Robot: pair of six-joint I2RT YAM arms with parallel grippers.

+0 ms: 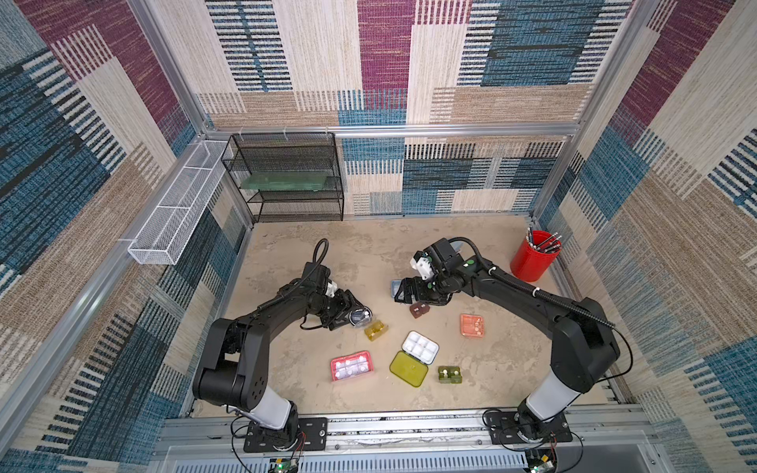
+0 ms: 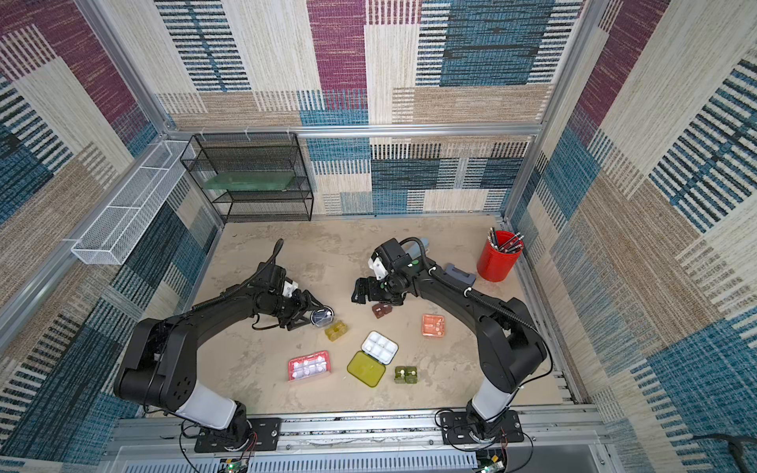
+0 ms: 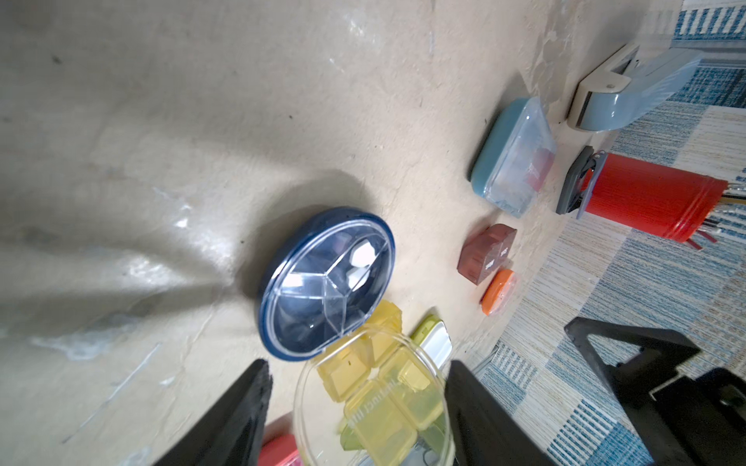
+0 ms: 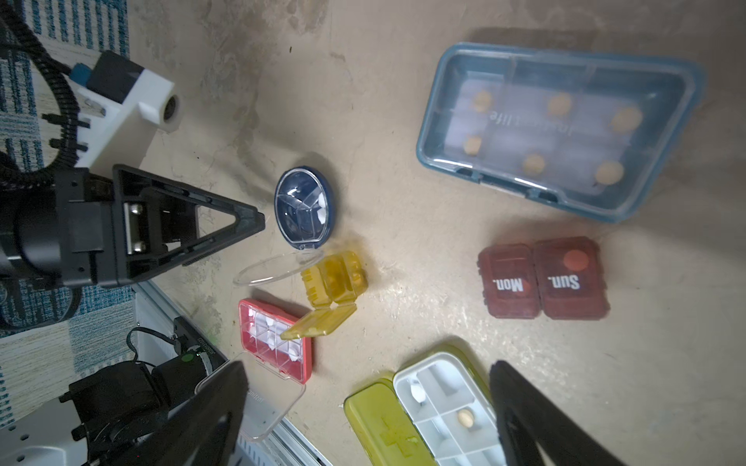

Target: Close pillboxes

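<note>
A round navy pillbox point(image 3: 326, 279) lies with its clear lid point(image 3: 307, 411) swung open toward the yellow pillbox point(image 4: 334, 275), whose flap is raised. My left gripper is part open just beside the navy box, the lid showing between its fingers; whether it touches cannot be told. My right gripper stands open above the table near the closed blue pillbox point(image 4: 551, 132) and maroon pillbox point(image 4: 567, 279). The red pillbox point(image 1: 351, 365) and green-white pillbox point(image 1: 408, 368) lie open at the front.
An orange pillbox point(image 1: 471, 325) and small olive box point(image 1: 449, 375) lie at right and front. A red pen cup point(image 1: 533, 260) stands back right; a wire shelf point(image 1: 284, 203) is at back left. The back middle table is mostly clear.
</note>
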